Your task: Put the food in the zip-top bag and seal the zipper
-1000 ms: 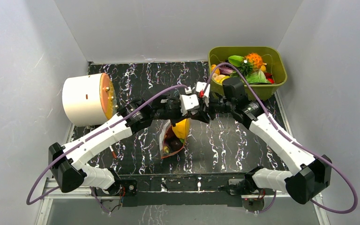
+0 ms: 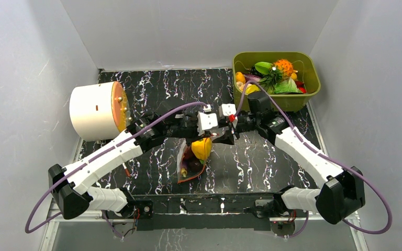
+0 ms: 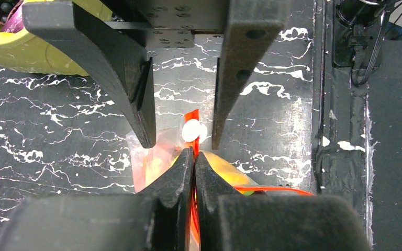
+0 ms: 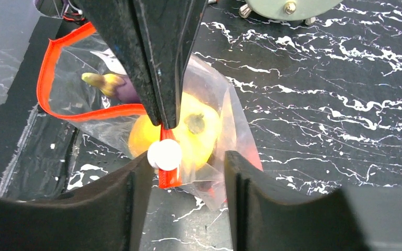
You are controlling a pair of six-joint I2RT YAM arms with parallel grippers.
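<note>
The clear zip bag (image 2: 182,172) with orange zipper edges stands below both grippers, holding yellow food (image 4: 199,141) and a purple-and-yellow item (image 4: 120,89). My left gripper is shut on the orange zipper strip, whose end with a round white slider tab (image 4: 165,155) sticks out beyond its fingertips. Around that end, my right gripper stands open, one finger on each side, apart from the tab in the left wrist view.
A green bin (image 2: 306,78) of toy produce stands at the back right. A white cylinder (image 2: 91,112) lies at the left. The counter (image 2: 246,167) is clear right of the bag.
Both arms have shifted slightly toward the front since a second ago, and the bag's front edge now sits a little lower in the top view.
</note>
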